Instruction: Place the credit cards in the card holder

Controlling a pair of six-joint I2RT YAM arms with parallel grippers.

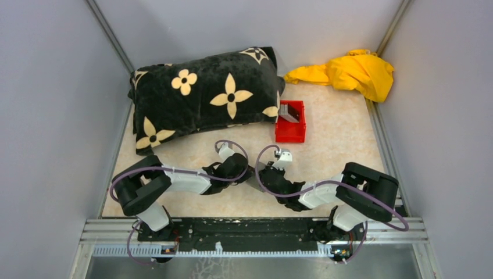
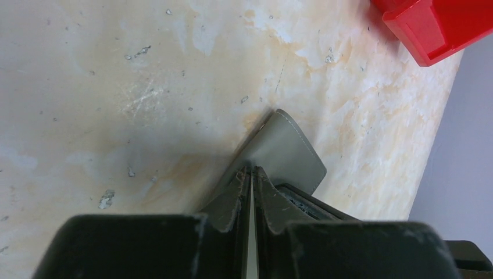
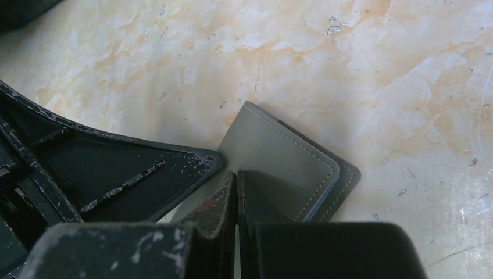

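Note:
The grey card holder [image 3: 279, 151], with stitched edges, lies skewed on the table, mostly under the two grippers; its flaps are slightly apart at one side, with a thin blue strip between. My left gripper is shut, its tips at the holder's left edge; whether a thin layer is pinched does not show. My right gripper is shut too, its tips over the holder's face close to the left one, with nothing visible between them. In the top view, a stack of cards [image 1: 289, 113] leans inside the red box [image 1: 290, 139].
A large black pillow [image 1: 203, 96] with flower prints fills the back left, touching the red box's side. Yellow cloth [image 1: 360, 75] lies at the back right. Bare table [image 1: 337, 136] extends right of the box. The two grippers nearly touch.

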